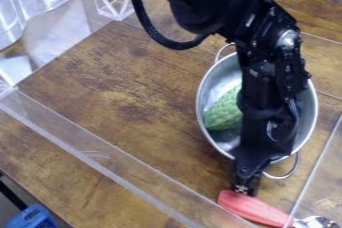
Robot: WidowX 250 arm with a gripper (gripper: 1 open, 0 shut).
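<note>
A steel pot (215, 79) with loop handles stands on the wooden table, a green bumpy vegetable (222, 108) lying inside it. My black gripper (245, 183) reaches down over the pot's right side to its front rim, just above the red handle of a utensil (257, 208) with a metal head at the lower right. Much of the pot is hidden behind the arm. Whether the fingers are open or shut on something is unclear.
Clear acrylic rails (107, 157) run along the near and right edges. The wooden table (107, 82) is free to the left. A white curtain is at the upper left; a blue object (31, 216) sits at the bottom left.
</note>
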